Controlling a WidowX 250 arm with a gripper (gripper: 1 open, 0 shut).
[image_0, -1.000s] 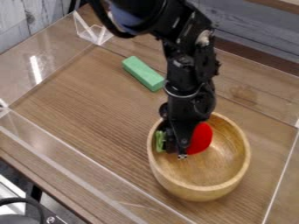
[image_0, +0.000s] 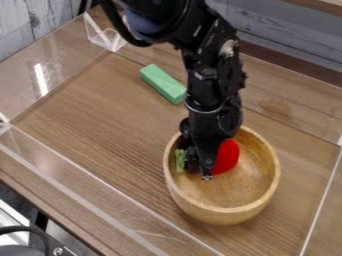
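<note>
A wooden bowl (image_0: 230, 200) sits on the table at the lower right. My black gripper (image_0: 201, 160) reaches down into its left side, shut on a red object (image_0: 225, 154) that lies inside the bowl. Something small and green (image_0: 179, 160) shows beside the fingers at the bowl's left. The fingertips are partly hidden by the gripper's body.
A green block (image_0: 163, 83) lies behind the bowl, left of the arm. The wooden table (image_0: 80, 120) is clear on the left. A raised wall runs along the back, and a dark cable lies at the lower left corner.
The bowl and my gripper have shifted slightly to the left over the last second, with the red object moving along with them. The green block has stayed in place.
</note>
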